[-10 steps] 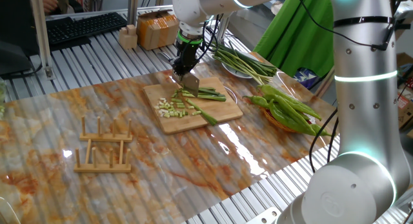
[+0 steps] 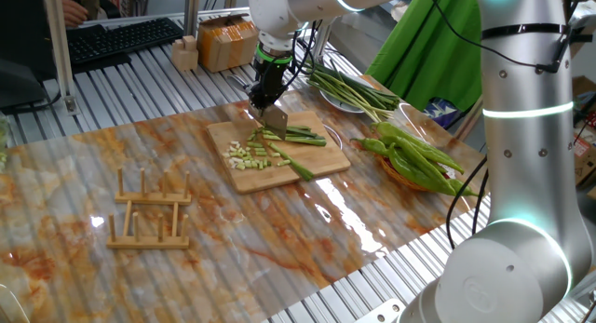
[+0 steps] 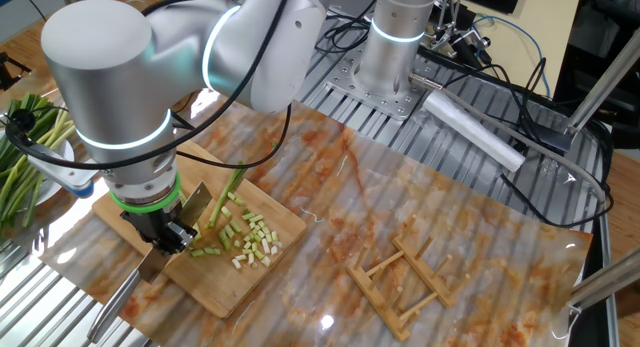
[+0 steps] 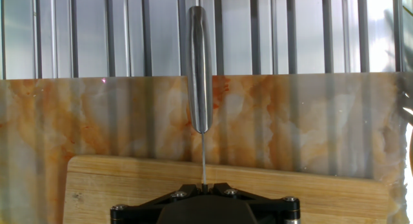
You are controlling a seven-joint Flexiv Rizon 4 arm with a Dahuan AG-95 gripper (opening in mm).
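Observation:
My gripper is shut on a knife, gripping its blade close to the handle. In exterior view 1 the knife's broad blade hangs edge-down over the green stalks on the wooden cutting board; whether it touches the board cannot be told. Chopped green and white pieces lie loose on the board beside the blade. Longer uncut stalks lie on the blade's other side. In exterior view 2 the metal handle sticks out past the board's edge.
A wooden peg rack stands on the marbled tabletop, well clear of the board. Green peppers fill a basket, and a plate of long green stalks sits behind. A cardboard box is at the back.

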